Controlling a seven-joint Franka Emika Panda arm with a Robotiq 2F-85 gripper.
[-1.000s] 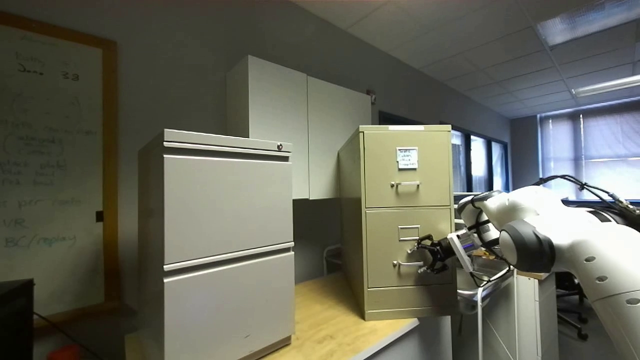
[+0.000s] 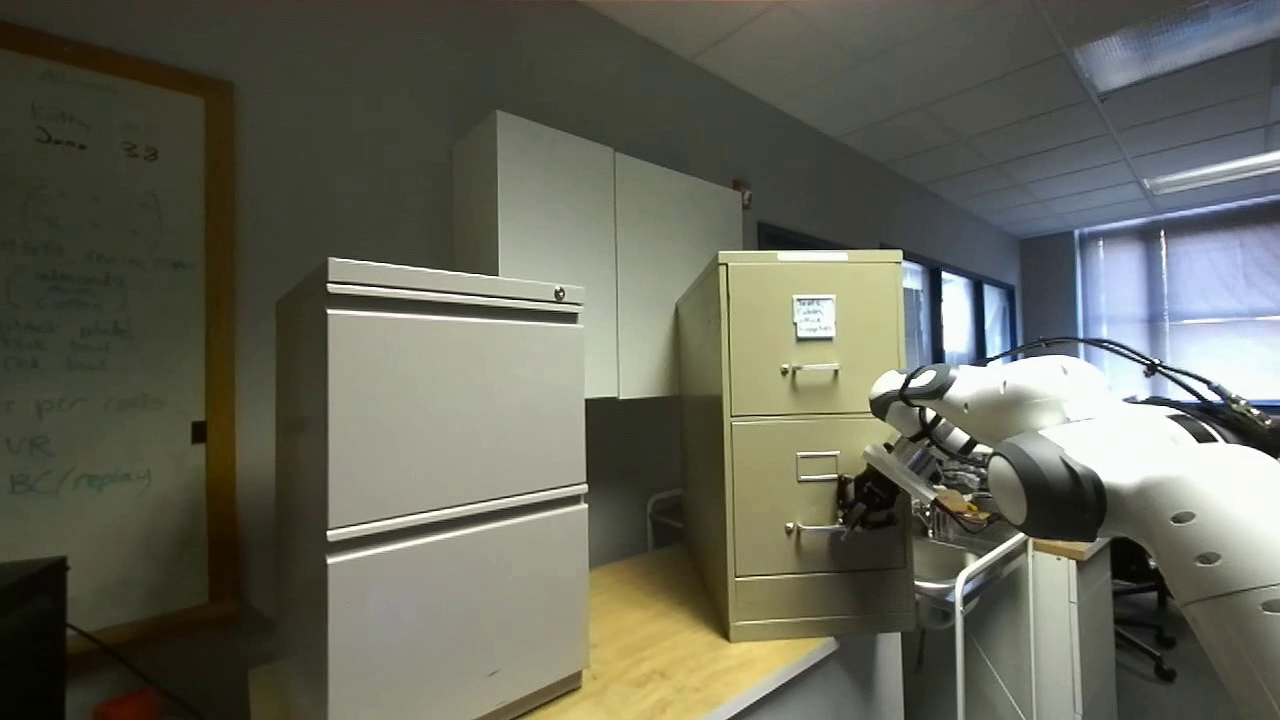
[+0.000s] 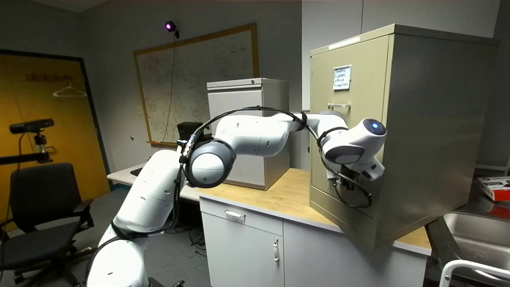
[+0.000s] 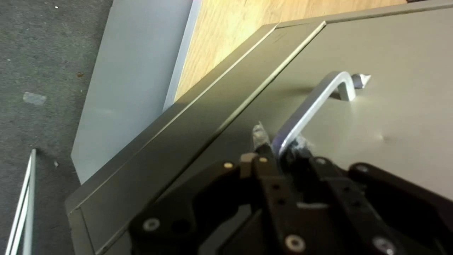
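Note:
The tan filing cabinet [image 2: 756, 480] has two drawers, both flush with its front. On the lower drawer is a silver bar handle [image 4: 312, 106], and my gripper is shut on its near end. One fingertip [image 4: 259, 136] lies on each side of the bar in the wrist view. From the first exterior view, the gripper [image 2: 847, 524] is tilted down against the handle's right end. The arm hides the lower handle in the second exterior view. The upper drawer carries its own handle [image 2: 816, 367] and a paper label [image 2: 813, 316].
A grey two-drawer cabinet [image 2: 456, 420] stands to the left on the wooden counter [image 2: 648, 612]. The sink [image 3: 478, 234] and a white rail [image 3: 473, 264] lie beside the tan cabinet. Open floor [image 3: 167, 260] shows in front of the counter.
My gripper was open by the right end of the lower handle. It has since tilted downward and shut around the bar, while the wrist rose. Both drawers look unmoved.

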